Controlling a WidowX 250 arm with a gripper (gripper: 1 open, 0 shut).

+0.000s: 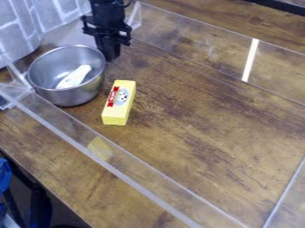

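Note:
My gripper [110, 40], dark and shut with nothing seen between its fingers, hangs at the top left, above the back right edge of a steel bowl [53, 91]. A white elongated object [75, 77] lies inside the bowl. A yellow box [117, 110] with a red label and a small cartoon picture lies on the wooden table right of the bowl.
Clear plastic walls [143, 178] border the work area. A white strip [251, 60] is at the upper right. The middle and right of the table [215, 125] are free. Blue and dark items sit at the left edge.

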